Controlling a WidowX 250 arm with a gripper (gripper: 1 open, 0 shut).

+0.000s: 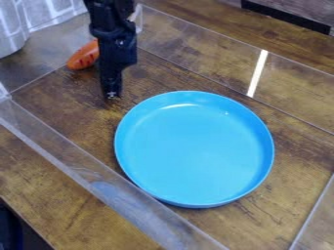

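Note:
My black gripper (112, 90) reaches down from the top left, its tip low over the wooden surface, shut with nothing seen between its fingers. Just behind it to the left lies an orange carrot-like object (82, 55), partly hidden by the arm. A large round blue plate (193, 146) sits to the right and nearer the camera.
Clear plastic walls (78, 176) edge the surface at the left and front. A white object (16, 24) stands at the top left corner. The wooden surface right of the arm and behind the plate is clear.

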